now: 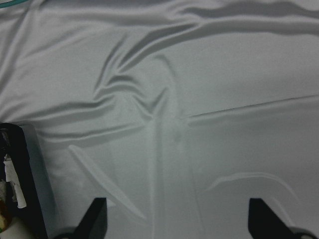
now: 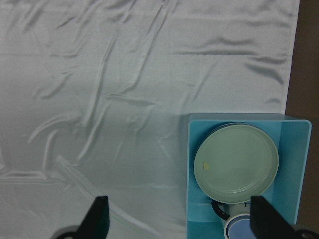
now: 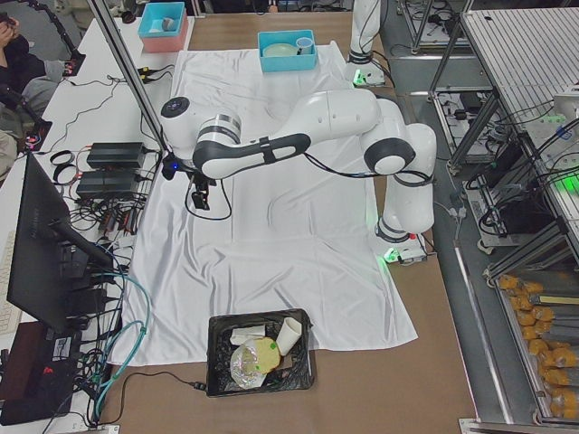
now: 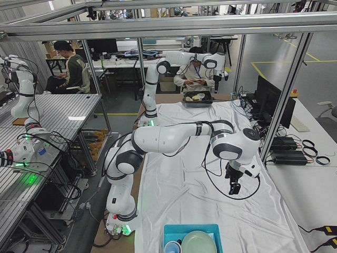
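Note:
My left gripper hangs over the white cloth (image 1: 209, 69), its two fingertips wide apart with only cloth beneath. My right gripper is also open above the cloth, beside a blue bin (image 2: 294, 164) holding a pale green plate (image 2: 236, 163) and a cup (image 2: 239, 229) with a blue inside. A black lined bin (image 3: 217, 362) at the other end of the cloth holds a crumpled clear wrapper, a yellow round item and white cups or paper.
A monitor (image 3: 41, 253), black boxes (image 3: 113, 155) and cables run along the side table. The middle of the cloth is clear. Metal frame posts stand around the workspace.

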